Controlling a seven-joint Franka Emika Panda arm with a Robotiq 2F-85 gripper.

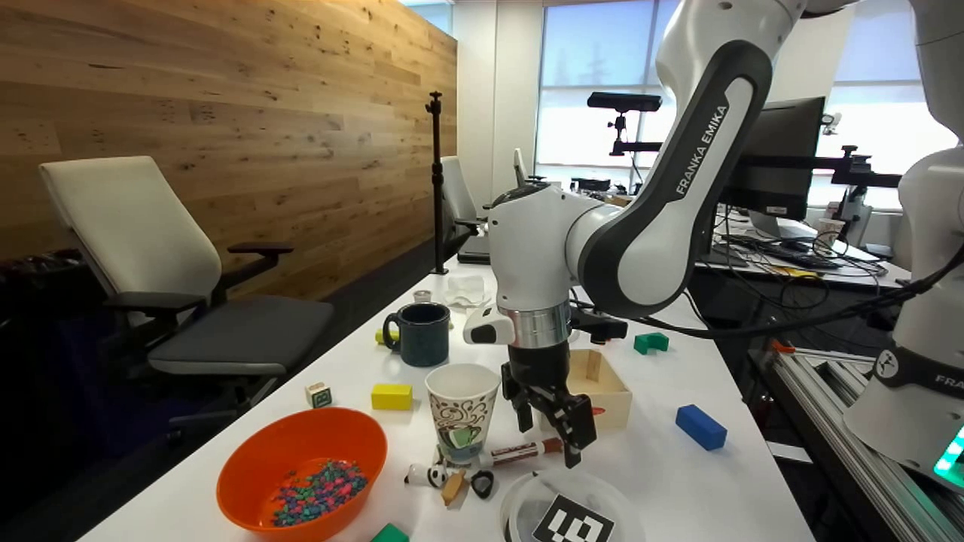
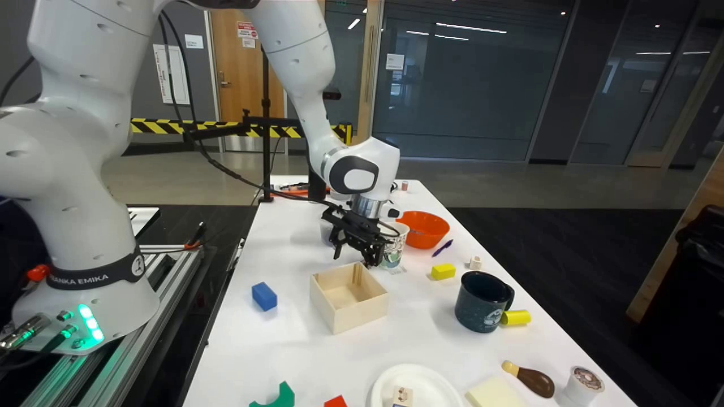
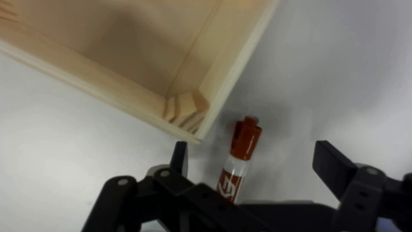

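My gripper is open, pointing down, with a finger on either side of a brown-capped marker [image 3: 246,139] in the wrist view. Nothing is held; the marker lies on the table below, its lower part hidden behind the gripper body. In exterior view 1 the marker [image 1: 517,452] rests beside a patterned paper cup [image 1: 461,411]. Close to the cap, a corner of the open wooden box [image 3: 231,77] shows in the wrist view. That box [image 2: 353,305] looks empty in exterior view 2, in front of the gripper [image 2: 354,258].
An orange bowl [image 1: 236,461] of small colourful pieces, a dark mug [image 1: 422,336], a yellow block [image 1: 391,397] and a blue block [image 1: 701,427] stand around. Toy animal figures lie by the cup. A round lid with a black-and-white marker tag [image 1: 573,522] lies near the front. Clear table surrounds the blue block.
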